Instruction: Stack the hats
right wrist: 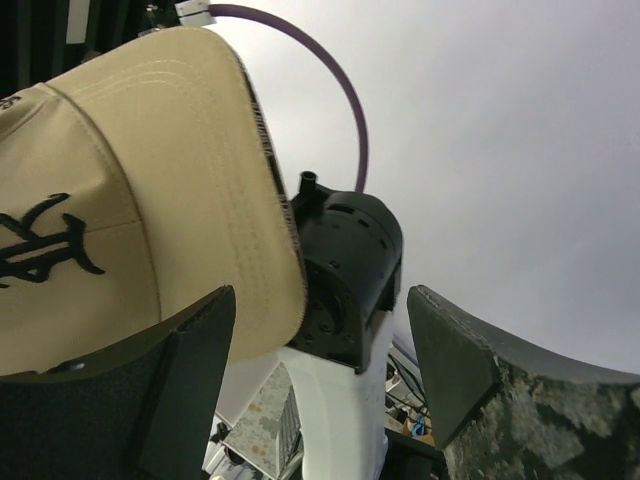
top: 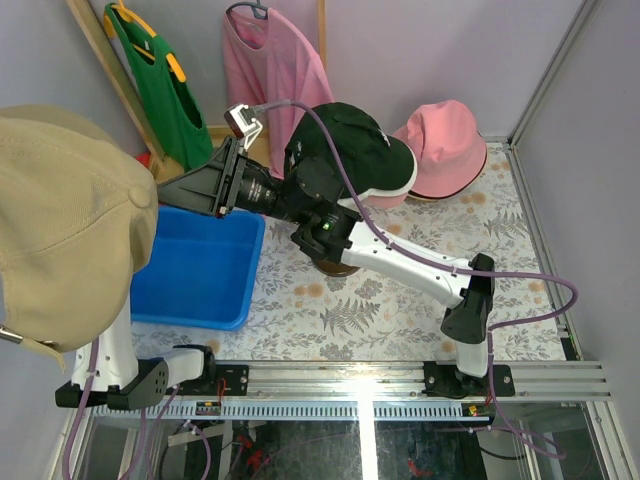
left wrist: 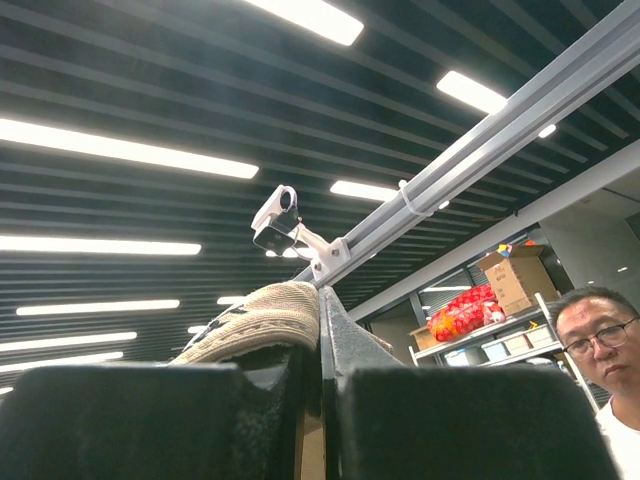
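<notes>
A beige cap (top: 75, 220) is held up at the far left of the top view, covering my left gripper there. In the left wrist view its cloth (left wrist: 262, 318) emerges at the tips of my left gripper, which is shut on it. My right gripper is open, its fingers apart, with the cap's brim (right wrist: 235, 210) reaching partly across the gap between them. Further right in the top view, a dark green cap (top: 345, 140) with a white-edged brim sits beside a pink bucket hat (top: 445, 150).
A blue bin (top: 195, 280) stands below the beige cap. Green (top: 160, 85) and pink (top: 270, 60) garments hang at the back. A brown round base (top: 335, 268) is partly under the right arm. Patterned table to the right front is clear.
</notes>
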